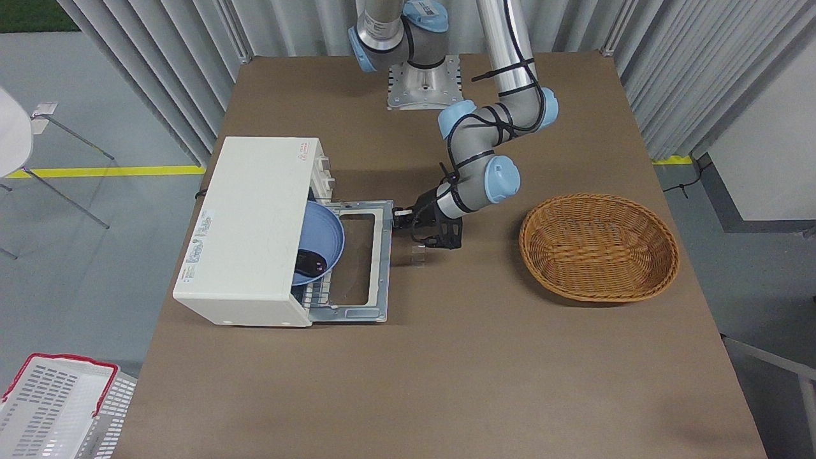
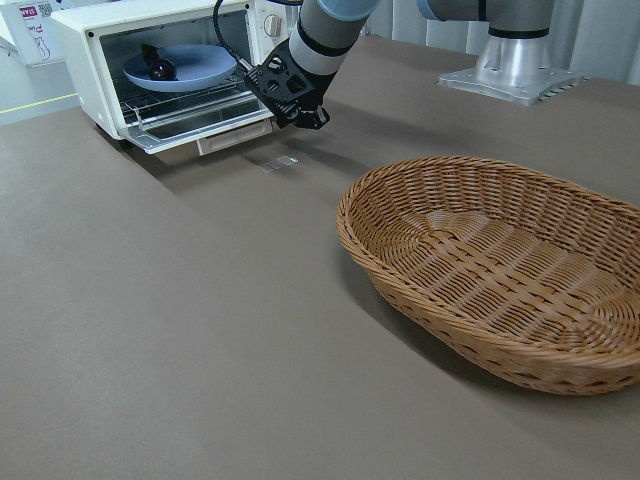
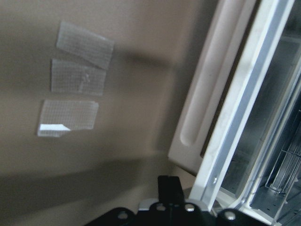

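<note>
A white toaster oven [image 1: 241, 229] has its glass door [image 1: 364, 313] folded down, with a blue plate [image 1: 326, 229] inside holding a dark object [image 1: 310, 263]. My gripper sits low at the door's outer edge, beside the handle [image 3: 211, 84], as the wrist view shows. Its black fingertip is close to the white door frame. Whether the fingers are shut or slightly apart, or hold anything, I cannot tell.
A wicker basket [image 1: 598, 248] stands to the right on the table. Clear tape strips [image 3: 77, 77] lie on the table beside the door. The front of the table [image 1: 459, 382] is bare.
</note>
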